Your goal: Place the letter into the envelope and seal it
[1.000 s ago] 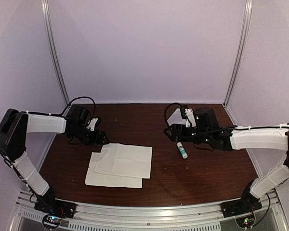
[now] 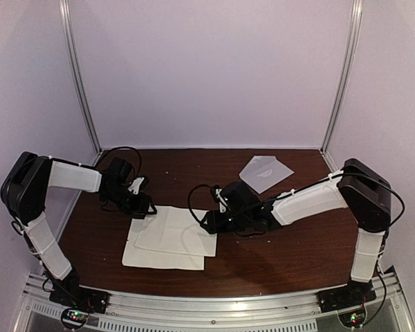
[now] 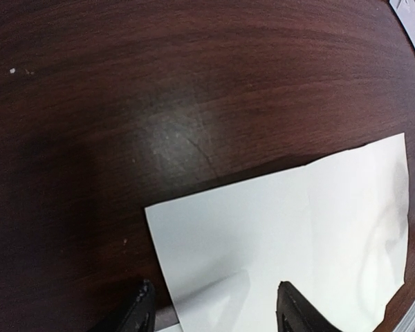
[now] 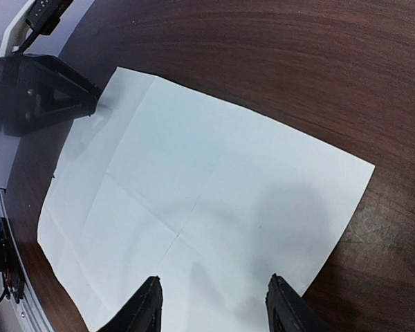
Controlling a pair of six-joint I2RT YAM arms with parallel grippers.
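Two white paper sheets lie overlapped on the dark table, the upper sheet [image 2: 176, 235] over the lower sheet [image 2: 162, 261]. My left gripper [image 2: 146, 207] is over the upper sheet's left top corner; in the left wrist view its fingers [image 3: 290, 311] stand apart, with no paper visibly held. My right gripper [image 2: 211, 223] is over that sheet's right part; in the right wrist view its fingers [image 4: 283, 308] stand apart above the paper, and whether anything is between them below cannot be seen clearly. A pale folded paper or envelope [image 2: 266, 173] lies at the back right.
Bare table [image 2: 304, 256] spreads at the front right and back middle. Walls surround the workspace, with a metal rail along the front. The glue stick seen earlier is hidden behind the right arm.
My right gripper has moved left and toward the front, over the upper sheet, and the glue stick seen earlier is no longer in view. My left gripper has moved slightly right and down.
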